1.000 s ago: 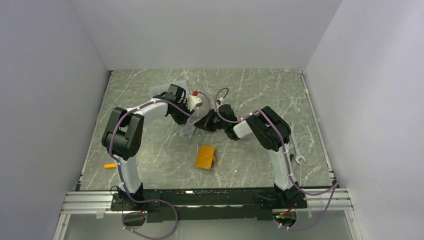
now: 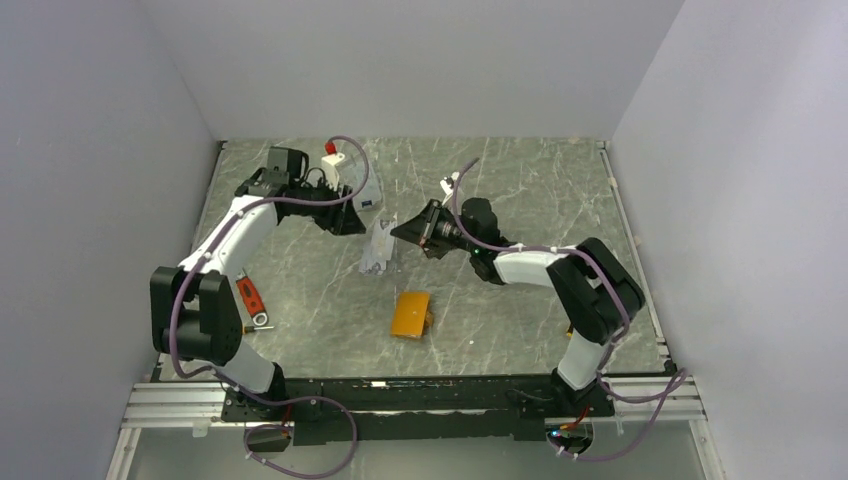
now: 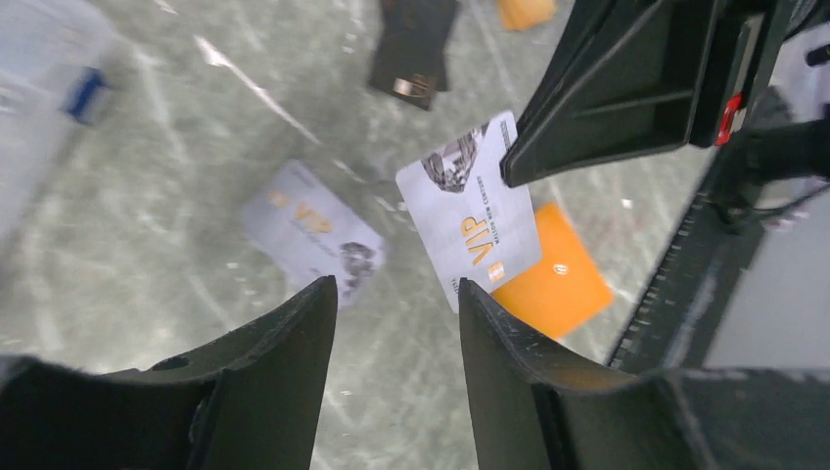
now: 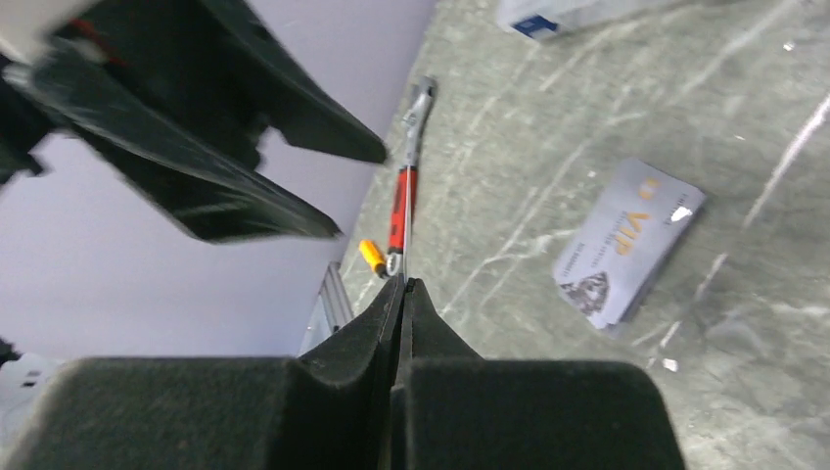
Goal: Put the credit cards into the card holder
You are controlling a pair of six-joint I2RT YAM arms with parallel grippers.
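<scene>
A white VIP card (image 3: 472, 211) is pinched by one end in my right gripper (image 2: 396, 232), which is shut on it and holds it above the table. In the right wrist view that card (image 4: 408, 220) shows edge-on as a thin pale line above the fingertips. A second VIP card (image 4: 626, 240) lies flat on the table below. My left gripper stands open with nothing between its fingers, left of the held card. Nearer the front lies an orange flat object (image 2: 410, 315), perhaps the card holder; the held card partly covers it in the left wrist view.
A clear plastic box (image 3: 34, 108) stands behind the left gripper. A red-handled tool (image 2: 251, 298) and a yellow-handled one (image 4: 372, 258) lie at the left. Dark flat pieces (image 3: 412, 49) lie on the right side. The table's back right is clear.
My left gripper has moved left and back, away from the card, and now stands apart from it. The right arm has swung outward, with its gripper still near the middle and the card in it.
</scene>
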